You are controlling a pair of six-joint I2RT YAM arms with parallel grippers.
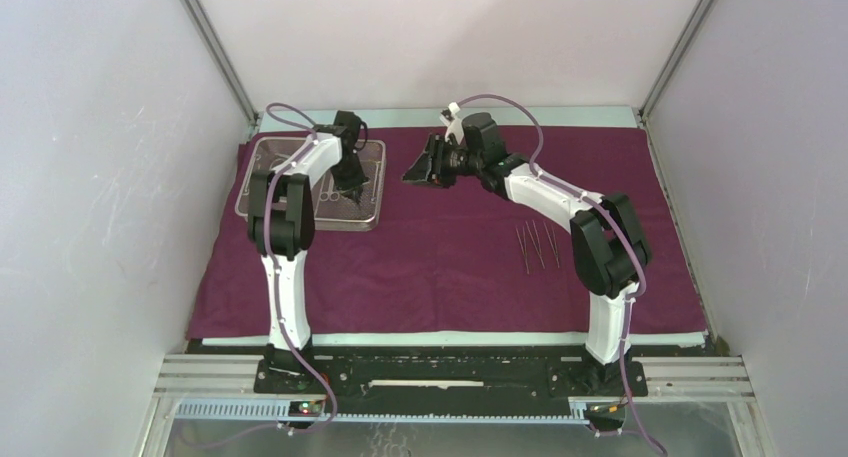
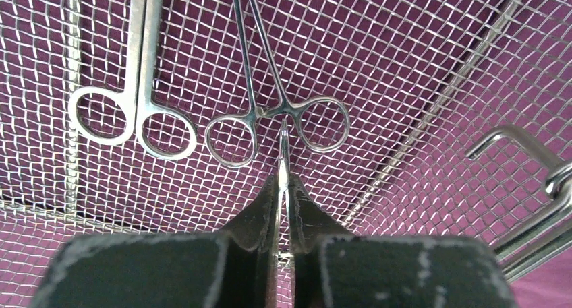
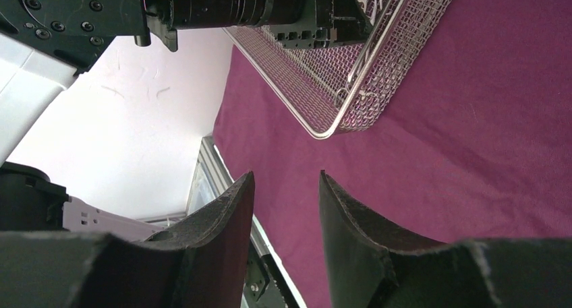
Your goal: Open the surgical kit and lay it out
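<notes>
In the left wrist view, several metal instruments lie in the mesh basket (image 1: 345,224): scissors (image 2: 145,65) at left and a ring-handled clamp (image 2: 251,85) in the middle. Below the clamp's rings a slim pointed instrument (image 2: 284,149) runs down between the fingers of my left gripper. Those fingers stand close together on either side of it; whether they grip it cannot be told. My right gripper is open and empty, above the cloth to the right of the basket. Three thin instruments (image 1: 538,246) lie side by side on the cloth at right.
The basket's bent metal handle (image 2: 523,143) sits at the right in the left wrist view. The left arm reaches over the basket's rim. Purple cloth (image 1: 430,267) lies bare across the middle and front.
</notes>
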